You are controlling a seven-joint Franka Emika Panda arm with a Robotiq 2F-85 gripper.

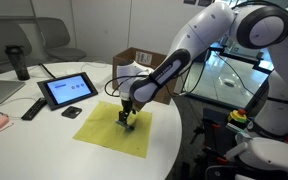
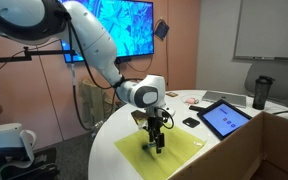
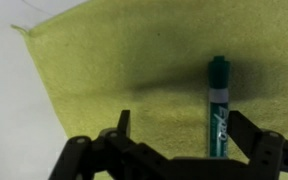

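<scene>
A marker with a dark green cap and a white label lies on a yellow cloth. My gripper stands open above the cloth, its two fingers well apart. In the wrist view the marker is between them, much closer to the right finger than to the left one; whether it touches is unclear. Exterior view 1 has the gripper low over the middle of the cloth, with the marker just beneath. The lower end of the marker is hidden behind the gripper in the wrist view.
Behind the cloth are a tablet and a dark phone-like object. An open brown box stands beyond the arm. Bare white table extends in front and to the left.
</scene>
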